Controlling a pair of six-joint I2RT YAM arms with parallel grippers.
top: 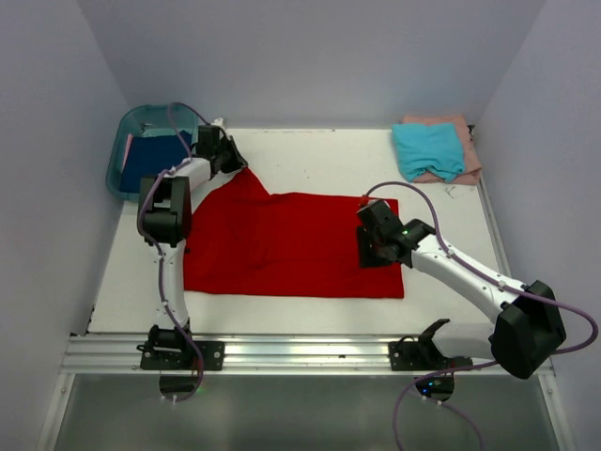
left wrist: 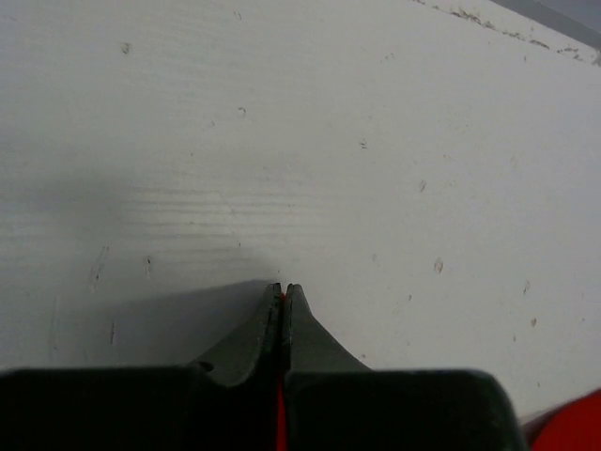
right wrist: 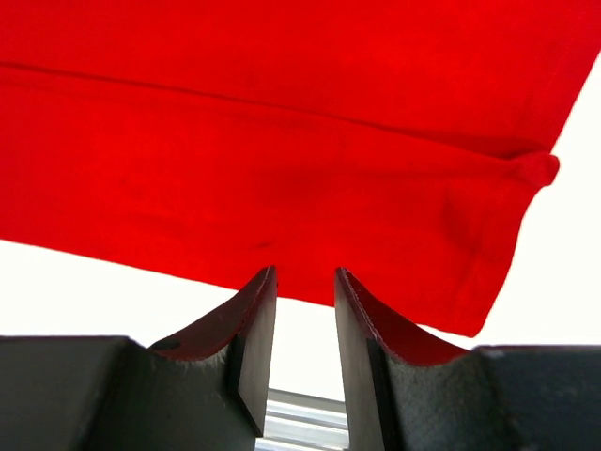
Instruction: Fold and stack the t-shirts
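Note:
A red t-shirt lies spread across the table, one fold line running along it in the right wrist view. At its far left corner my left gripper is shut on the cloth; in the left wrist view a thin strip of red shows between the closed fingers. My right gripper hangs open above the near right part of the shirt, nothing between its fingers. Folded t-shirts, a turquoise one on top of a pink one, are stacked at the back right.
A teal basket with dark blue cloth in it stands at the back left, close to the left arm. Bare white table lies behind the shirt. A metal rail runs along the front.

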